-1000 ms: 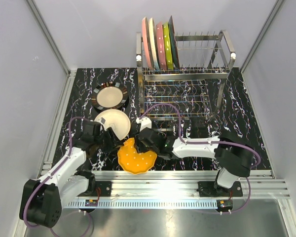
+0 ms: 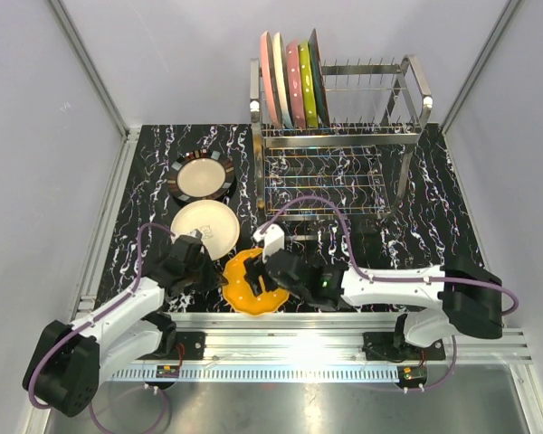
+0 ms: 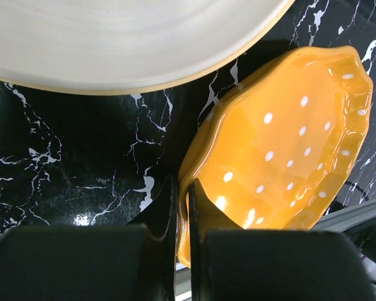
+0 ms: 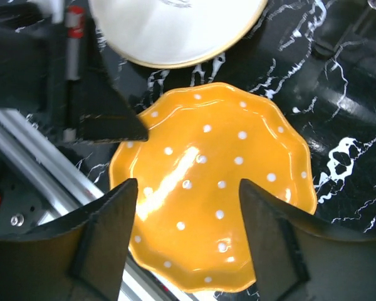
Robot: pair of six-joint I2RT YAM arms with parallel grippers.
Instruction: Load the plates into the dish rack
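The orange dotted, scalloped plate (image 2: 244,298) lies near the front edge. My left gripper is shut on its left rim, which looks slightly raised in the left wrist view. My right gripper is above that plate, its fingers apart with nothing held. A white plate (image 2: 206,221) lies just behind, and a dark-rimmed plate (image 2: 201,178) behind that. The metal dish rack (image 2: 344,140) holds several upright plates (image 2: 294,81) in the left of its upper tier.
Black marble counter (image 2: 434,199) shows free to the right of and around the rack. A metal rail (image 2: 253,324) runs along the front edge, close to the orange plate. Walls bound both sides.
My right gripper and arm have shifted right and toward the front. The left gripper has moved down onto the orange plate's rim, and the plate sits slightly differently.
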